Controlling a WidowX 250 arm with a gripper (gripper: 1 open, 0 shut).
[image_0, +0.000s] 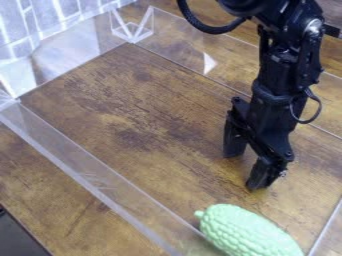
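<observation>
The black robot gripper (245, 160) reaches down from the upper right to low over the wooden surface, its two fingers spread apart, with only wood showing between them. A pale green ridged object (249, 232), shaped like a corn cob, lies at the bottom, below the gripper and apart from it, partly cut off by the frame's edge.
Clear plastic walls (94, 175) edge the wooden floor (127, 115) on the left and back. A whitish translucent sheet or curtain (47, 30) is at the top left. The middle and left of the floor are clear.
</observation>
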